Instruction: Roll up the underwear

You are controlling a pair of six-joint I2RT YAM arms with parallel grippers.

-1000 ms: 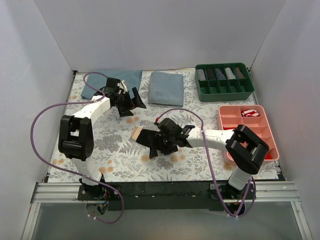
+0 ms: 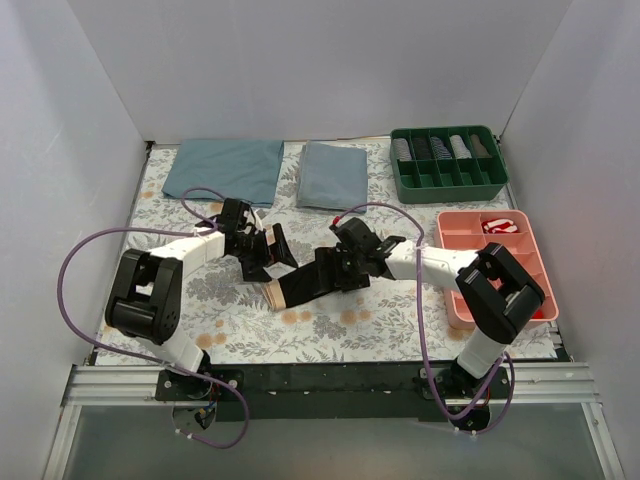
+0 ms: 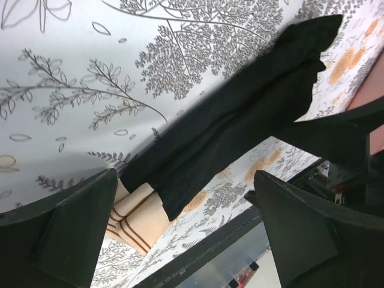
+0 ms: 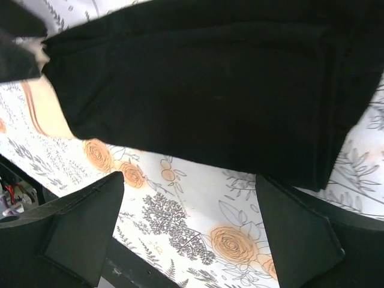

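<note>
A black underwear strip [image 2: 303, 286], folded long and narrow, lies across the floral mat with its tan striped waistband [image 3: 141, 219] at the left end. Over that waistband end stands my left gripper [image 2: 280, 270], its fingers wide apart; in the left wrist view the band lies below and between the fingers, with no grip on it. My right gripper [image 2: 335, 287] is open too, above the strip's right half. In the right wrist view the black cloth [image 4: 192, 96] spreads ahead of the fingers, and bare mat shows between them.
A green divided box [image 2: 448, 180] with several rolled items stands at the back right. The pink bin [image 2: 462, 235] beside it holds a red-and-white item [image 2: 499, 226]. Two folded cloths, blue [image 2: 225, 168] and grey-blue [image 2: 333, 177], lie at the back. The mat's front is clear.
My left gripper has come forward from the back of the mat to the waistband end. The right gripper has shifted slightly right and back. The strip's angle has turned.
</note>
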